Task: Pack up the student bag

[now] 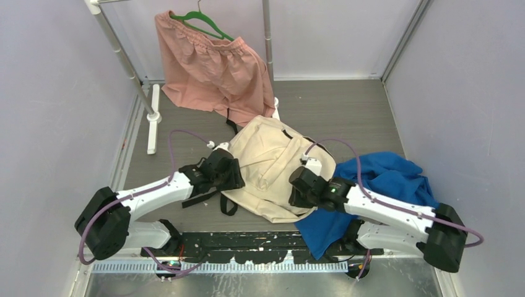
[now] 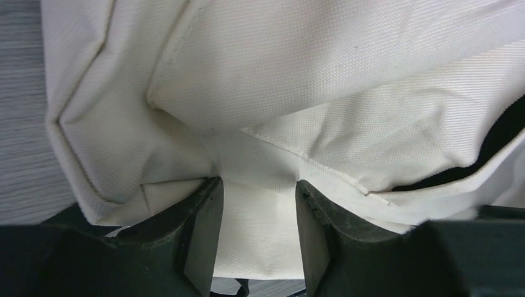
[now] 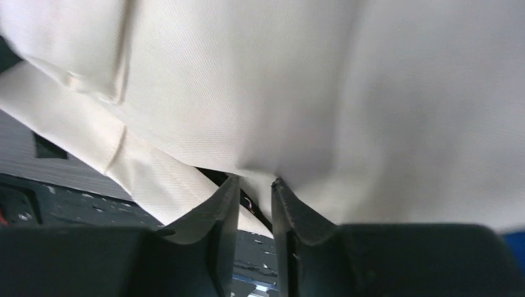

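Note:
The cream student bag (image 1: pixel 270 167) lies flat and creased in the middle of the floor in the top view. My left gripper is over its left side, open, with cream fabric below and nothing visibly held between the fingers. A dark opening (image 2: pixel 489 154) in the bag shows at the right of the left wrist view. My right gripper is at the bag's near right edge, its fingers part open and close together, a black strip (image 3: pixel 247 201) of the bag's opening showing between the fingertips. Whether fabric is pinched there is unclear.
Pink shorts (image 1: pixel 213 68) hang on a green hanger (image 1: pixel 204 22) from a metal rack at the back. Blue cloth (image 1: pixel 393 176) spreads beside the bag on the right, partly under my right arm. Grey floor (image 1: pixel 337 105) is bare behind the bag.

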